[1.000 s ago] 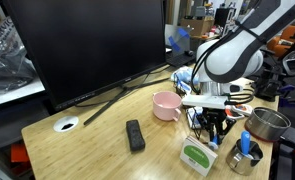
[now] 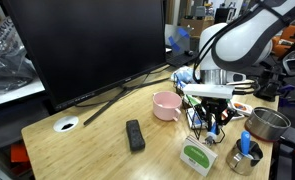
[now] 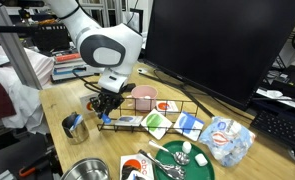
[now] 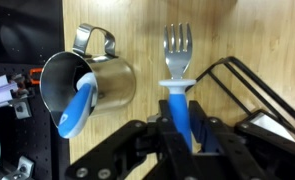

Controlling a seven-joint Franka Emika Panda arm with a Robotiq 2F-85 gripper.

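Note:
A fork (image 4: 178,52) with a blue handle (image 4: 179,112) is gripped by its handle in my shut gripper, tines pointing to the top of the wrist view. In exterior view 2 my gripper (image 3: 107,104) is at the left end of the black wire rack (image 3: 137,125), with the blue handle just below it. Beside it on the wrist view's left stands a metal cup (image 4: 113,84), holding another blue-handled utensil (image 4: 77,108). From exterior view 1 the gripper (image 2: 209,118) partly covers the fork, whose tines I cannot make out there.
Behind the rack sits a pink bowl (image 2: 167,106). A steel pot (image 2: 268,124) is near the cup, and a green plate (image 3: 183,160) lies in front of the rack. The large monitor (image 2: 92,45) stands at the back. Bare tabletop (image 2: 77,150) stretches left of the remote (image 2: 135,135).
My gripper has risen a little, carrying the blue handle up with it. The cup, rack and bowl have stayed put.

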